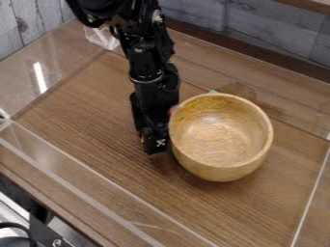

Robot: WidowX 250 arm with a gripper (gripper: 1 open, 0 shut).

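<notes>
My black gripper (152,130) is lowered at the left side of a large tan bowl (219,135), close against its rim. A small bit of red shows at the fingers, mostly hidden by them. Whether the fingers are open or holding it cannot be made out.
The wooden table (91,164) has bare room to the left and in front of the gripper. A raised wooden edge runs along the back right, and a pale clear item lies at the back left.
</notes>
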